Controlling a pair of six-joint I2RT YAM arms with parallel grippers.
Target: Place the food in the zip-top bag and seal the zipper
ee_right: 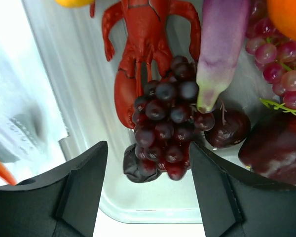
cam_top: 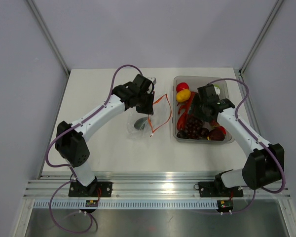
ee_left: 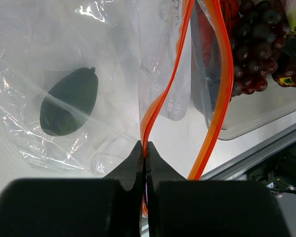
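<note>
The clear zip bag (cam_top: 135, 126) lies open, with a dark green item (ee_left: 69, 101) inside and its orange zipper (ee_left: 211, 133) standing up. My left gripper is shut on one edge of the zipper. My right gripper is part open above the food bin, its fingertips either side of a bunch of dark grapes (ee_right: 163, 128), which lies at the bin's near left, partly over a dark round item. A red lobster (ee_right: 138, 29), a pale purple eggplant (ee_right: 222, 44) and red grapes (ee_right: 291, 79) lie around it.
The grey bin (cam_top: 174, 84) on the right also holds a yellow fruit (cam_top: 183, 96), a red fruit (cam_top: 182, 86), an orange (ee_right: 286, 15) and a dark red item (ee_right: 271, 148). The table is clear left of the bag and in front.
</note>
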